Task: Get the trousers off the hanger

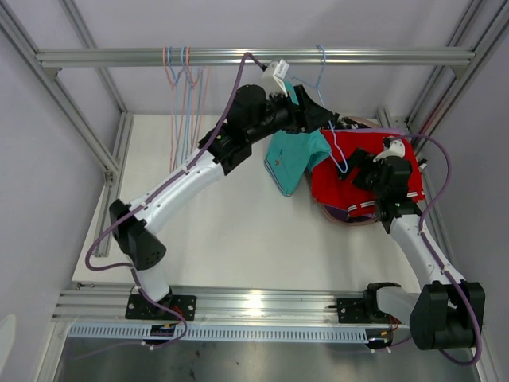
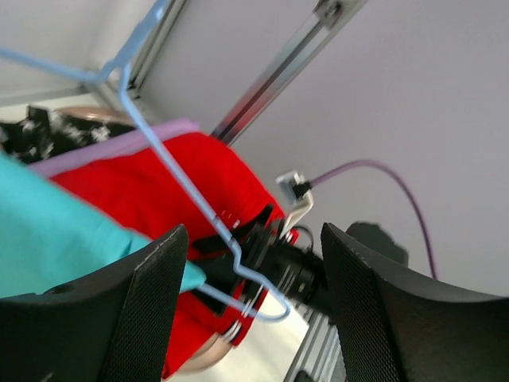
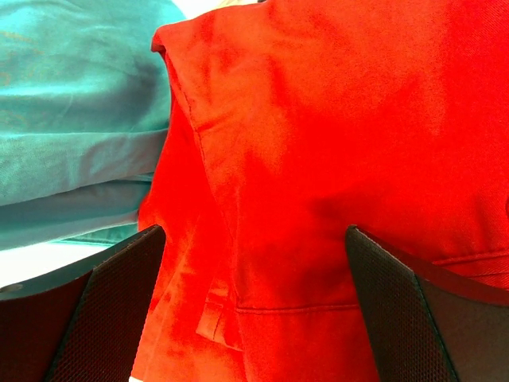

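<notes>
Teal trousers (image 1: pixel 290 159) hang folded over the bar of a light blue hanger (image 1: pixel 332 134) on the rail, their upper part hidden behind my left arm. My left gripper (image 1: pixel 313 115) is open beside the hanger's upper side, above the trousers; in the left wrist view the hanger (image 2: pixel 195 196) and teal cloth (image 2: pixel 64 231) lie in front of its fingers. My right gripper (image 1: pixel 358 169) is open over red cloth (image 3: pixel 318 143) in the basket, just right of the trousers, with teal cloth (image 3: pixel 79 95) at the upper left of its view.
The metal rail (image 1: pixel 382 56) spans the back, with several empty pink and blue hangers (image 1: pixel 173 135) at left. A round basket (image 1: pixel 334 215) at right holds red and dark garments. The white floor (image 1: pixel 207 239) in the middle and left is clear.
</notes>
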